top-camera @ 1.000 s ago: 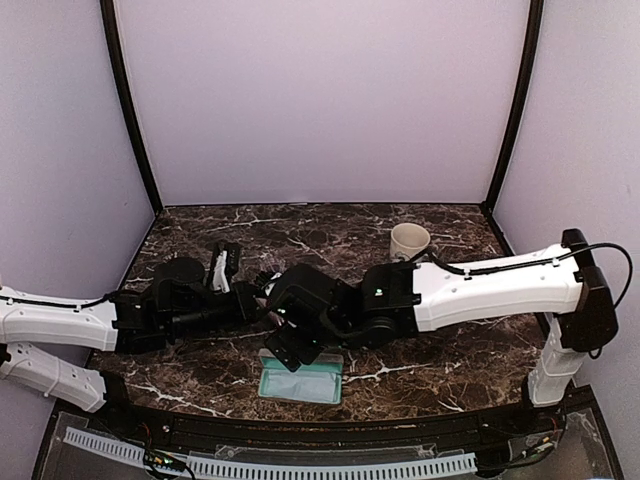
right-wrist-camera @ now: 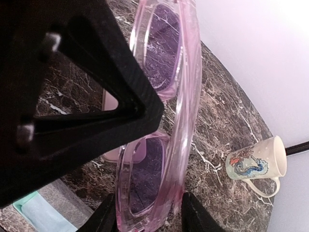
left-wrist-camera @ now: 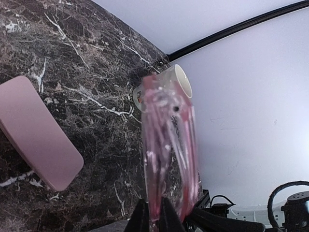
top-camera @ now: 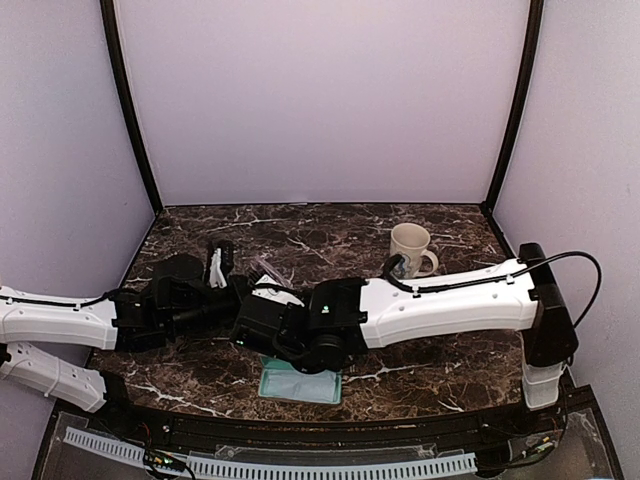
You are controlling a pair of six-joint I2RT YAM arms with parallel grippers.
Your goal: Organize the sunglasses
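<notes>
Pink clear-framed sunglasses with dark lenses are held up between my two grippers, upright in both wrist views. My left gripper is at their lower end in its own view, its fingertips partly hidden by the frame. My right gripper reaches over them; in its own view black fingers sit beside and below the frame. I cannot tell how firmly either finger grips. A teal-rimmed open case lies on the marble table below, partly hidden by my right arm.
A flat pink object lies on the table behind the glasses. A patterned mug stands at the back right. The back of the table is mostly clear; walls enclose both sides.
My right arm has moved left and slightly down, closing in on the sunglasses beside my left gripper. The left arm has barely moved.
</notes>
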